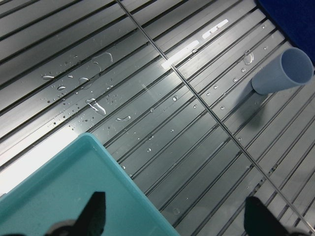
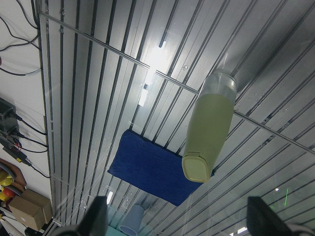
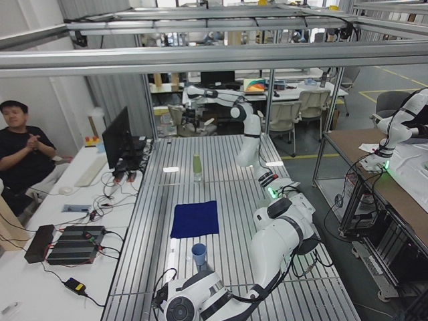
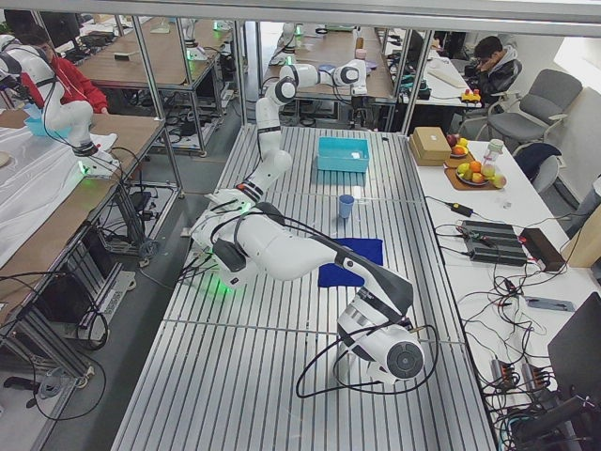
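A blue cup (image 3: 198, 253) (image 4: 346, 207) (image 1: 275, 73) stands on the slatted metal table (image 4: 235, 376), which has water drops in the left wrist view. A teal bin (image 4: 342, 155) (image 1: 93, 182) is under my left gripper, whose dark fingertips flank the lower edge of that view, apart. A green-topped bottle (image 3: 197, 167) (image 2: 206, 128) stands before my right gripper, whose fingertips are also apart with nothing visible between them. A navy cloth (image 3: 194, 219) (image 2: 147, 172) lies flat between the cup and bottle.
A white side desk (image 3: 80, 274) carries a monitor, black boxes, cables and fruit plates, with a seated man beside it. A neighbouring table (image 4: 66, 216) with another arm stands across an aisle. Bare table surrounds the cloth and bottle.
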